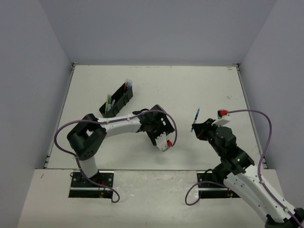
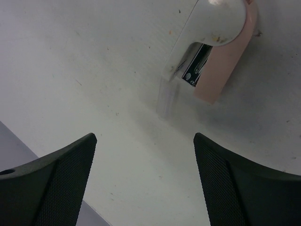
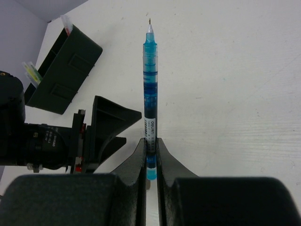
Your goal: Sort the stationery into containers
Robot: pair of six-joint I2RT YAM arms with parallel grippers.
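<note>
A small pink-and-white stationery piece (image 2: 221, 52), perhaps a correction tape, lies on the table with a dark slot and a clear tip. My left gripper is open above the table near it, its two fingers wide apart and bare tabletop between them. From the top, the left arm covers most of that piece. A blue pen (image 3: 150, 84) is held nearly level, tip to the back, between the closed fingers of my right gripper. In the top view the pen (image 1: 195, 119) is held over the table's right half.
A dark container (image 1: 124, 99) with several pens stands at the back left of the white table. The left forearm (image 1: 123, 125) reaches across in front of it. Back middle and back right are clear; grey walls enclose the table.
</note>
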